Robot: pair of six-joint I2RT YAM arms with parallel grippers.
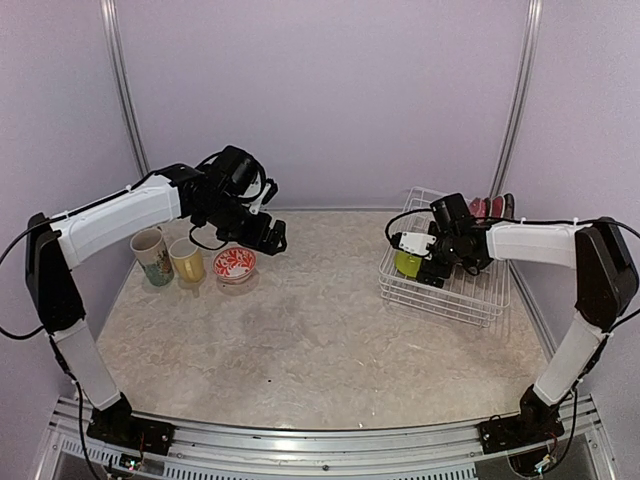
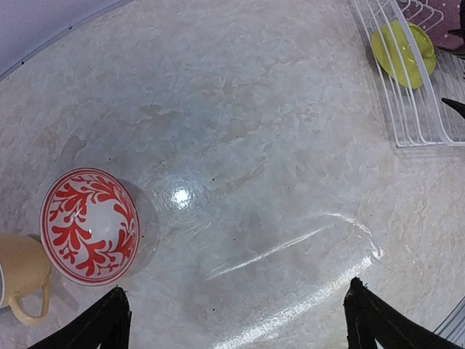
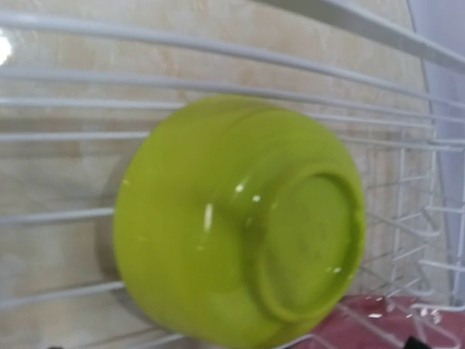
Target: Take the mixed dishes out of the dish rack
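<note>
A white wire dish rack (image 1: 440, 304) stands at the right of the table. Inside its left end a lime-green bowl (image 3: 218, 218) lies tipped, its foot ring facing sideways in the right wrist view. My right gripper (image 1: 418, 262) is over the rack at that bowl, open, partly covering it from above; its fingers barely show in its own wrist view. On the left side, a red-and-white patterned bowl (image 2: 90, 227) rests on the table. Above and to the right of it hovers my left gripper, open and empty, its fingers wide apart.
Left of the patterned bowl stand a yellow mug (image 1: 186, 260) and a taller patterned cup (image 1: 152, 257). Reddish dishes (image 1: 488, 208) sit at the rack's back right, partly behind the right arm. The table's middle (image 1: 310, 320) is free.
</note>
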